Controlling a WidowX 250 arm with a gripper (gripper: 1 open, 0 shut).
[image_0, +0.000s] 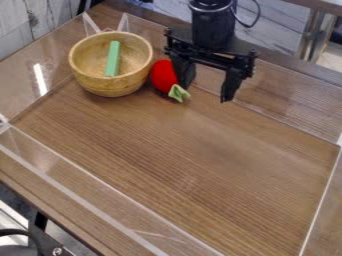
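Observation:
The black gripper (206, 62) hangs over the table at the upper middle, its fingers spread apart; I see nothing clearly held between them. Just left of it and partly behind it lies a red object (163, 74) with a pale green tip. A yellow wooden bowl (83, 62) stands at the upper left, holding a light green bar (114, 62).
The wooden table (187, 180) is clear across the front, middle and right. A wall or ledge edges the back, and a dark cable-like shape shows at the lower left edge.

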